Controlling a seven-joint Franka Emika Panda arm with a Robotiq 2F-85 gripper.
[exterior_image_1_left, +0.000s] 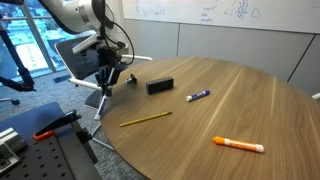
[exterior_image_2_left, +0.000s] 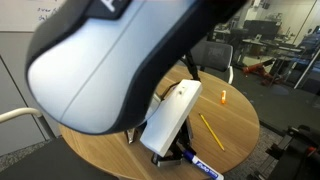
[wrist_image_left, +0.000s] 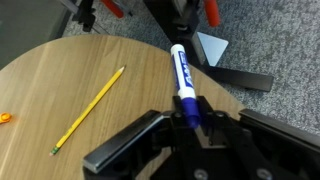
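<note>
My gripper is shut on a blue-and-white marker (wrist_image_left: 183, 75), whose far end points away from the fingers in the wrist view. In exterior view 1 the gripper (exterior_image_1_left: 104, 86) is at the table's left edge, with the marker (exterior_image_1_left: 100, 108) hanging steeply below it. Exterior view 2 shows the marker (exterior_image_2_left: 205, 165) near the bottom, beside the round table's edge; the arm covers much of that view.
On the wooden table (exterior_image_1_left: 200, 120) lie a yellow pencil (exterior_image_1_left: 146, 118), a black block (exterior_image_1_left: 160, 85), another blue-and-white marker (exterior_image_1_left: 198, 95) and an orange marker (exterior_image_1_left: 238, 144). A small dark item (exterior_image_1_left: 131, 79) sits near the left edge. A chair (exterior_image_1_left: 90, 65) stands behind.
</note>
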